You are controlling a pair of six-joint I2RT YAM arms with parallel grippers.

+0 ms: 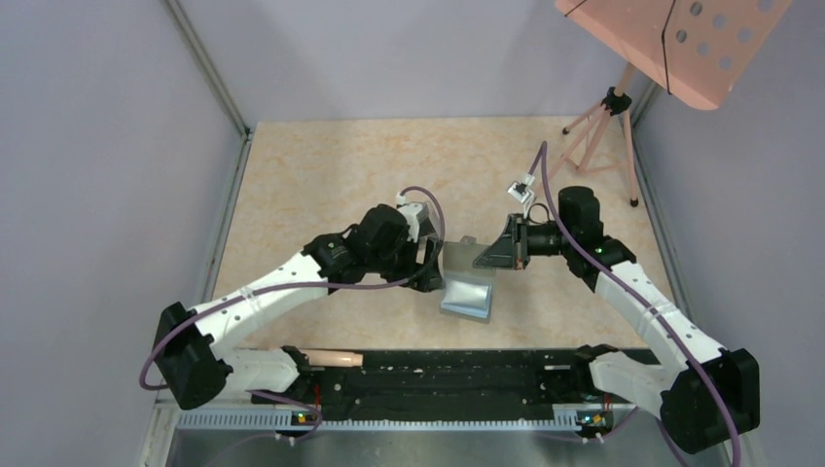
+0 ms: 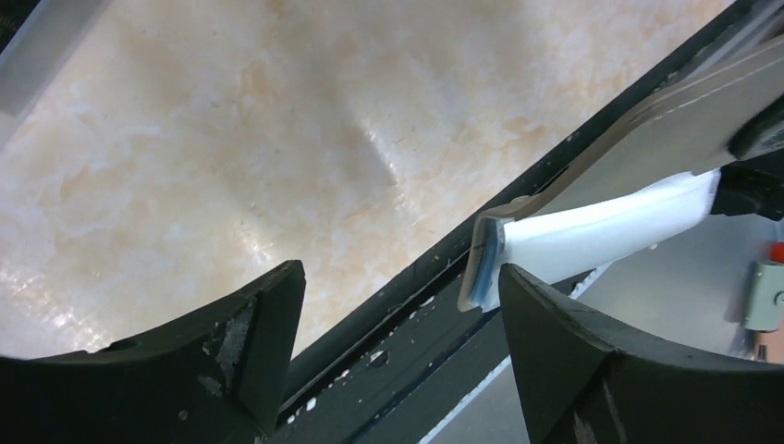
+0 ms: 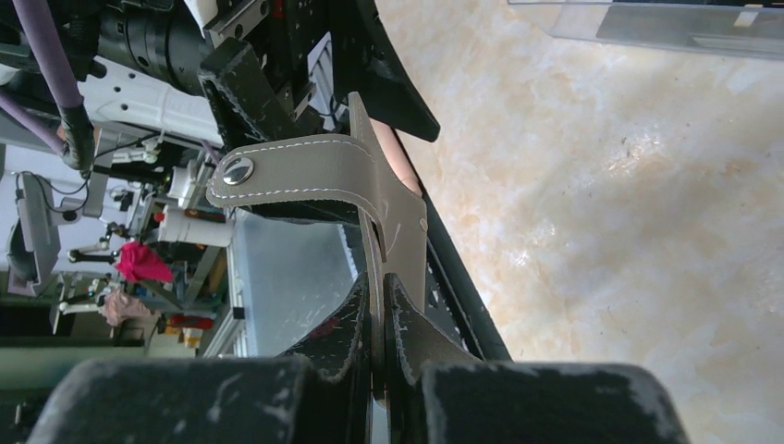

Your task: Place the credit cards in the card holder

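Note:
The card holder (image 1: 467,295) is held up over the table, with a grey leather cover and pale sleeves hanging towards the front. My right gripper is shut on the grey cover (image 3: 296,166), whose snap strap points left in the right wrist view. My left gripper is part open, with only table and its dark edge visible between its fingers. In the left wrist view the white sleeves (image 2: 601,227) of the holder lie just beyond its right finger; whether they touch cannot be told. No separate credit card shows clearly.
A clear plastic box (image 3: 684,32) stands on the table at the upper right of the right wrist view; its contents are mostly out of frame. Bare tabletop (image 1: 340,175) lies to the back and left. A tripod (image 1: 598,122) stands at the back right.

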